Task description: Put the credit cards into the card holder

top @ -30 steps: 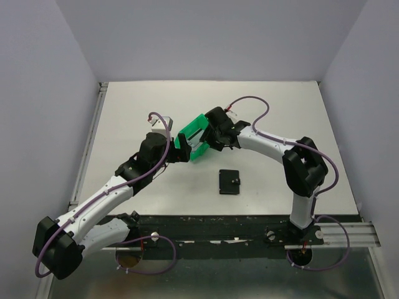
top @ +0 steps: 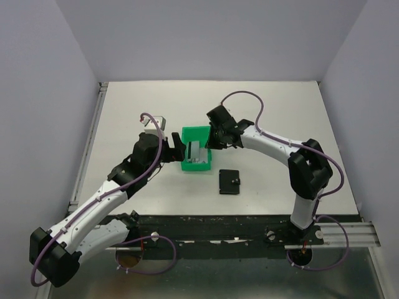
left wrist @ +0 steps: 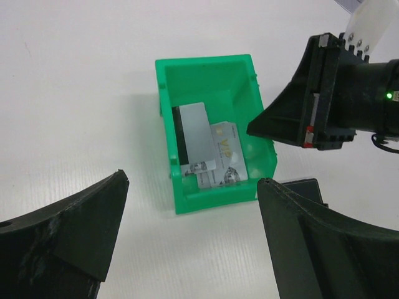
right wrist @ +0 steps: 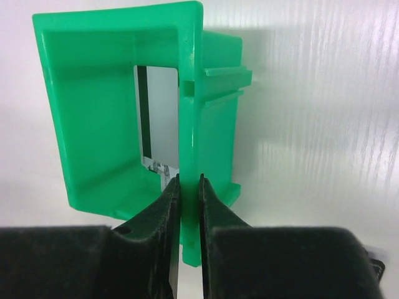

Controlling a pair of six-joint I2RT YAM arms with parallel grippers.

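Observation:
Two silver cards lie overlapping inside the green box: a card with a dark stripe (left wrist: 197, 134) on top, and a card marked VIP (left wrist: 229, 149) partly under it. The green box (top: 197, 167) stands near the middle of the table. Its right side wall (right wrist: 189, 143) is pinched by my right gripper, which is shut on it. My left gripper is open to the left of the box in the top view, with nothing between its fingers. The black card holder (top: 229, 182) lies flat on the table, in front of and to the right of the box.
Bare white table (top: 274, 99) surrounds the box, with free room behind it and in front of the left gripper. The right arm (top: 267, 143) reaches in from the right, over the table behind the card holder.
The box has turned from slanted to nearly straight, and its near end has come forward. The left gripper shifted slightly left.

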